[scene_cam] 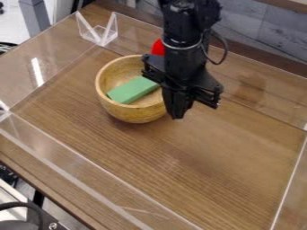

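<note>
The black robot gripper (178,106) hangs over the middle of the wooden table (156,171), at the right edge of a yellow bowl (132,113). It looks shut, with nothing seen between its fingers. A green block (129,90) lies inside the bowl. A red object (157,45) sits behind the arm at the back, mostly hidden.
A clear, flimsy-looking container (99,27) stands at the back left. Dark cables (24,207) lie off the table at lower left. The front and right of the table are bare.
</note>
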